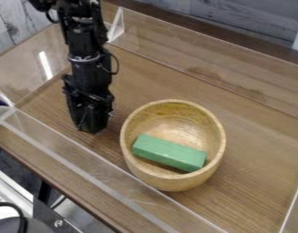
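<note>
The black robot arm hangs down from the top left of the camera view, its gripper point(87, 116) low over the wooden tray floor, left of a round tan bowl point(205, 118). A green block point(169, 153) lies inside the bowl. The gripper's fingers are dark and small, and I cannot tell how far apart they are or whether anything is between them.
The wooden floor point(224, 64) is clear behind and to the right of the bowl. Clear plastic walls edge the tray along the front left and back. Dark cables show at the bottom left corner.
</note>
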